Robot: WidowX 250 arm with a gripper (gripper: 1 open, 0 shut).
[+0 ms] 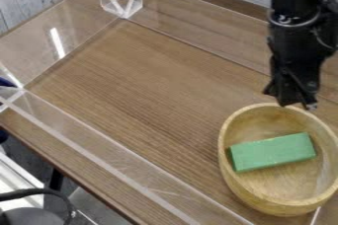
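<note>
A green rectangular block (271, 152) lies in a round wooden bowl (251, 194) at the lower right of the table. My gripper (291, 93) hangs above and behind the bowl, apart from the block, shut with nothing visible between its fingers.
The wooden table (132, 91) is largely clear to the left and centre. A clear plastic piece (121, 2) stands at the back left. A black cable (34, 197) lies at the lower left corner.
</note>
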